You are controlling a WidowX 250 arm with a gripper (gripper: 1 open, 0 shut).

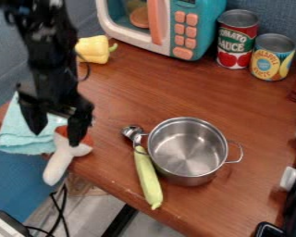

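Observation:
The black gripper (56, 125) hangs low over the red-capped mushroom (62, 162) at the left front of the table, its fingers around the cap area; whether they grip it cannot be told. A light blue cloth (18, 139) lies behind and left of it. A steel pot (188, 153) stands mid-table, with a metal scoop (132, 131) and a corn cob (148, 180) at its left.
A yellow object (95, 50) and a teal toy microwave (185, 23) stand at the back, beside a tomato sauce can (235, 42) and a second can (272, 60). A black appliance (292, 194) lines the right edge. The table's centre-back is clear.

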